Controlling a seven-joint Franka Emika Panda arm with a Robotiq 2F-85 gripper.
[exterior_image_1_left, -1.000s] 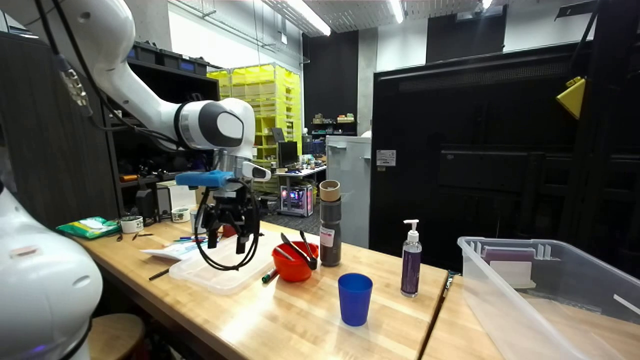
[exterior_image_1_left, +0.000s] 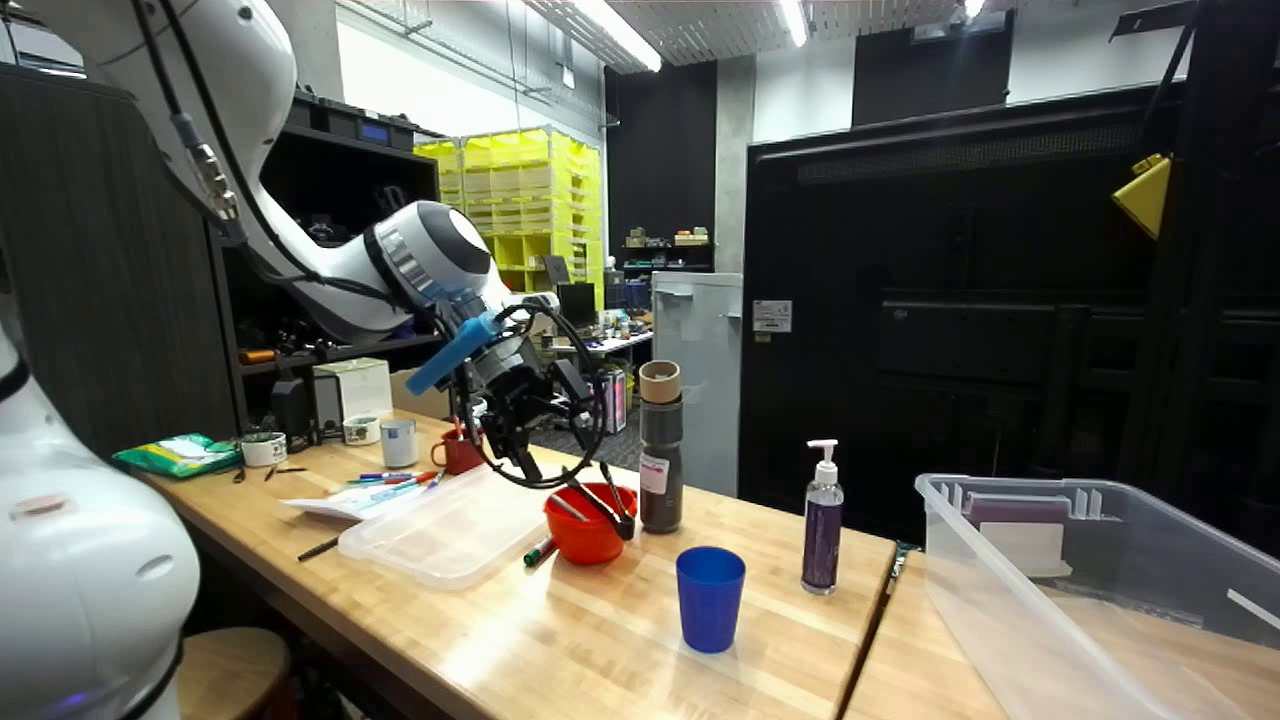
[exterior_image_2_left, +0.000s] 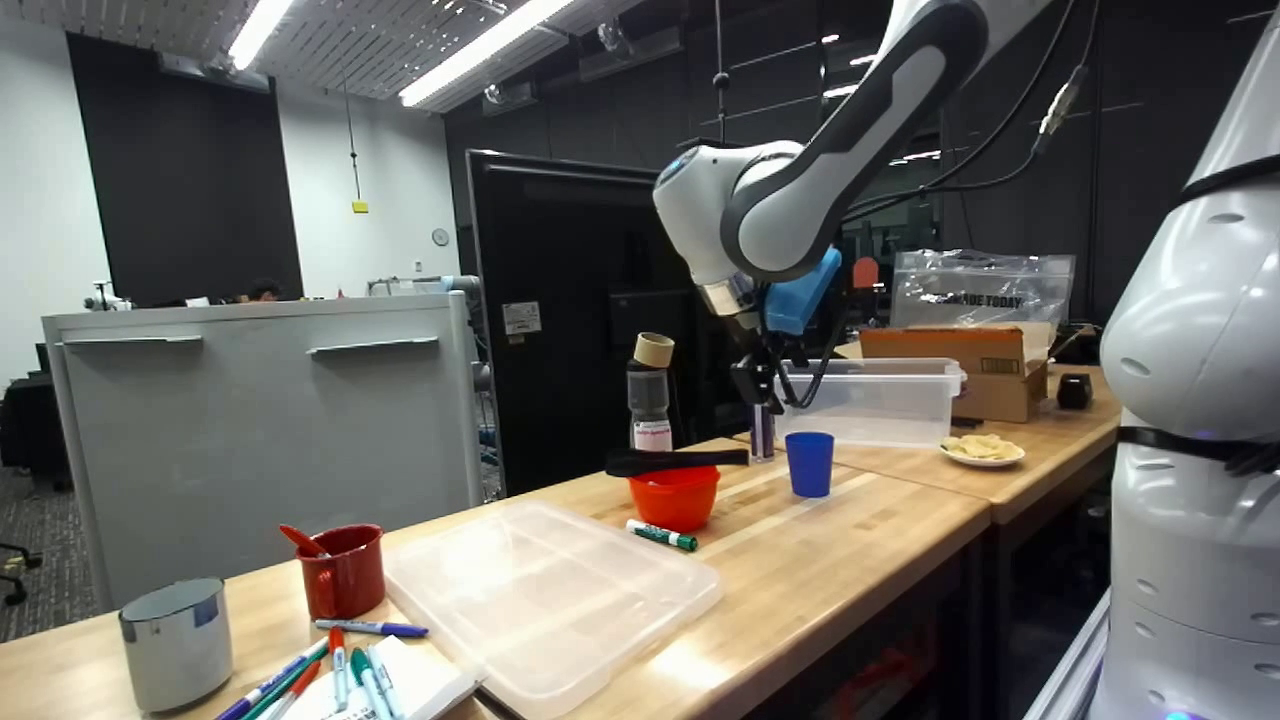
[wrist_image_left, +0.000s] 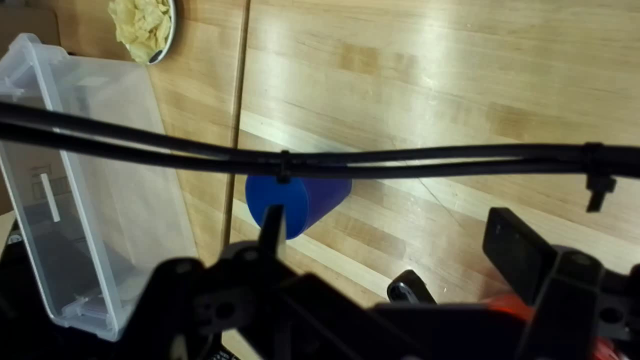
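Note:
My gripper is open, its two black fingers wide apart with nothing between them. In exterior view 1 it hangs tilted above and just left of an orange-red bowl (exterior_image_1_left: 584, 532). Black-handled utensils (exterior_image_1_left: 623, 523) lean in that bowl and stick out over its rim. Farther along the table, a blue cup (exterior_image_1_left: 710, 600) stands upright, apart from the gripper. The wrist view shows the same cup (wrist_image_left: 327, 201) beyond the left finger, partly crossed by black cables. Most of the bowl is hidden there behind the right finger.
A tall dark bottle (exterior_image_1_left: 661, 462) stands behind the bowl and a pump bottle (exterior_image_1_left: 822, 528) right of the cup. A clear bin (exterior_image_1_left: 960, 564) fills the right side. A flat translucent lid (exterior_image_2_left: 540, 588) and a green marker (exterior_image_2_left: 661, 535) lie nearby.
The gripper has moved right, from above the translucent lid to near the bowl, and has gone from pointing straight down to tilted. The bowl, cup and bottles have not moved.

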